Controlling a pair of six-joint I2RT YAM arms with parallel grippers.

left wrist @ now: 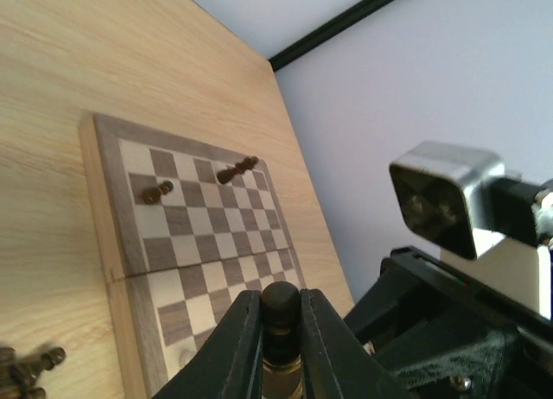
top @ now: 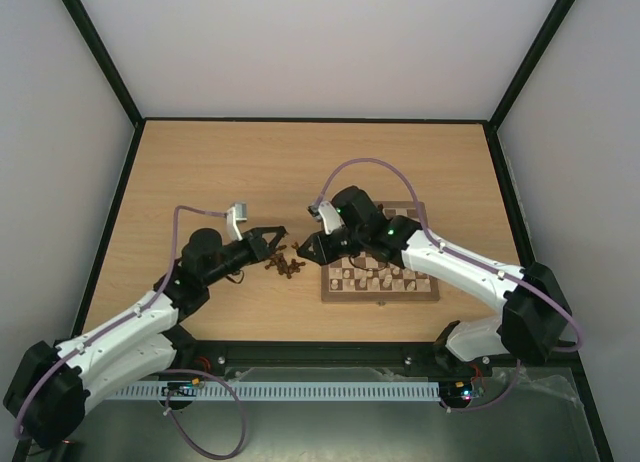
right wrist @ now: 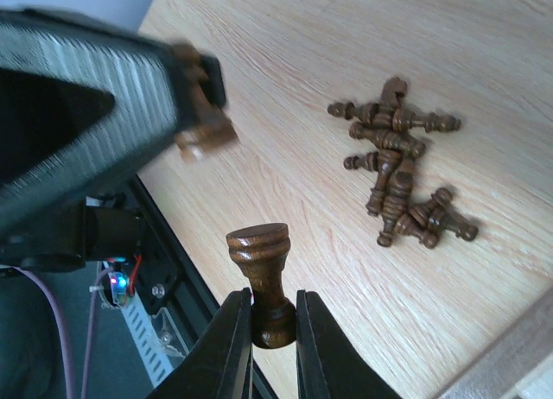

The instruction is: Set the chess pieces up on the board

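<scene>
My left gripper is shut on a dark brown chess piece (left wrist: 280, 308), whose rounded end shows between the fingers. In the right wrist view that piece (right wrist: 206, 118) appears blurred at the left gripper's tip. My right gripper is shut on a dark, flat-ended piece (right wrist: 260, 261) standing out past its fingertips. In the top view both grippers face each other left of the chessboard (top: 331, 294), close but apart. A pile of brown pieces (right wrist: 397, 170) lies on the table below them. Light pieces (top: 360, 282) occupy the board's near rows, partly under the right arm.
Two brown pieces, one nearer (left wrist: 156, 192) and one farther (left wrist: 238, 169), are on the board's far part, among many empty squares. The table (top: 220, 162) behind the board is clear. The right arm reaches across the board.
</scene>
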